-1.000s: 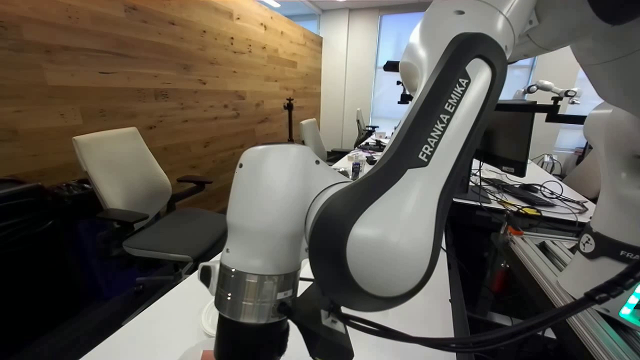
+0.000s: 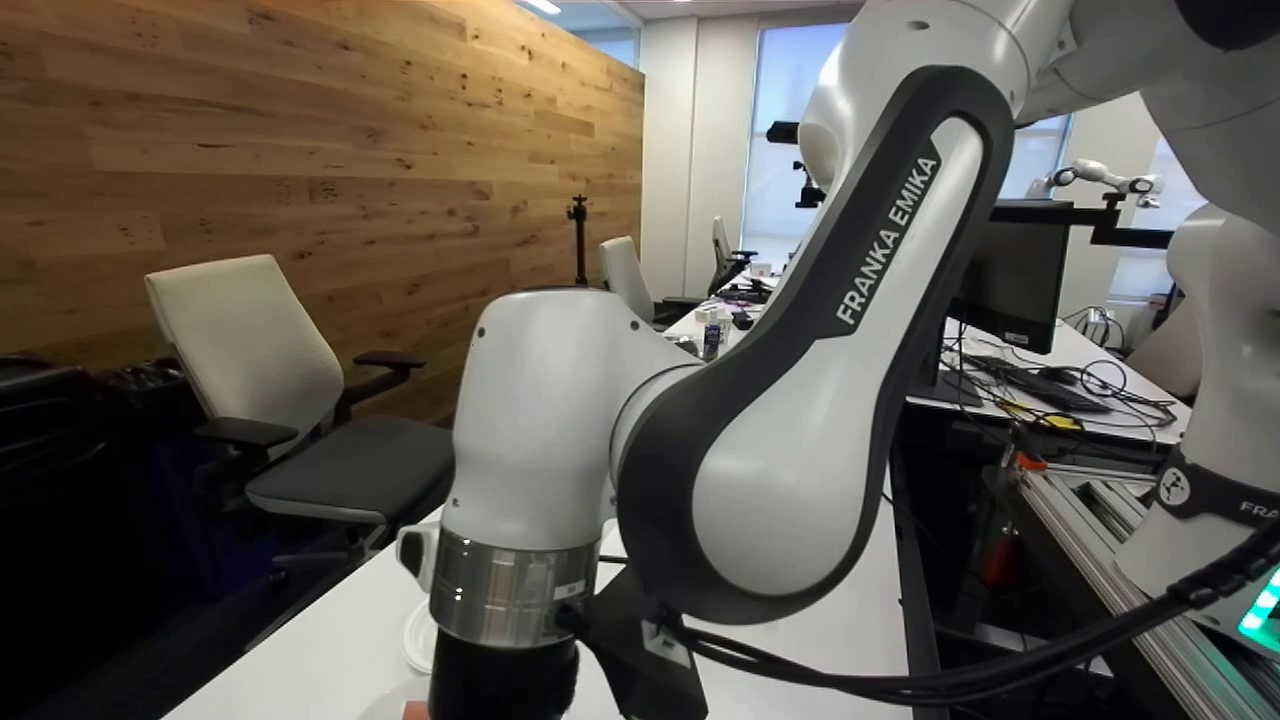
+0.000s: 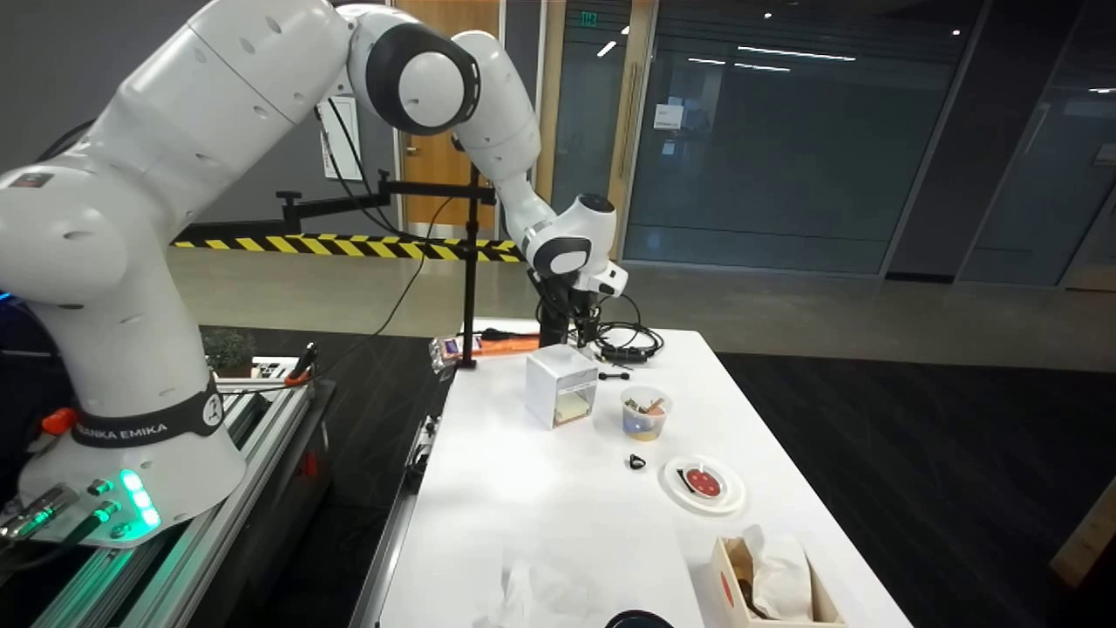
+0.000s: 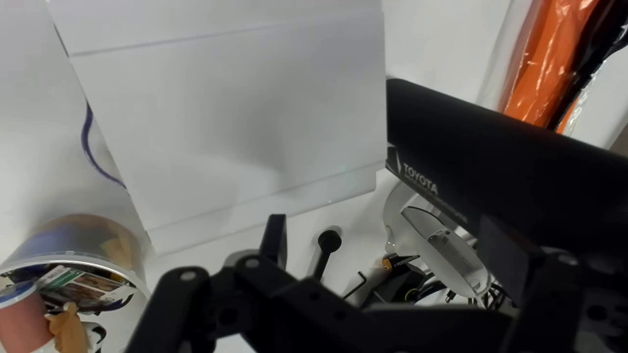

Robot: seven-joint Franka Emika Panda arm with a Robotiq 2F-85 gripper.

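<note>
In the wrist view my gripper is open, its two black fingers (image 4: 274,238) wide apart with nothing seen clasped between them. Beyond the right finger stretches a thick black object (image 4: 459,138) printed "TOYOTA", running from the upper middle to the right edge; whether it touches the finger cannot be told. A white box (image 4: 235,117) fills the upper middle, ahead of the fingertips. From the second exterior view, the arm reaches down over the table's far end, behind the white box (image 3: 561,384). The first exterior view cuts off the gripper below the wrist.
A clear tub (image 3: 643,413) of small items stands right of the box. Cables (image 3: 628,340) and an orange package (image 3: 502,344) crowd the far end. Nearer are a white plate (image 3: 677,496) and a tissue box (image 3: 727,586). The table's left middle is bare.
</note>
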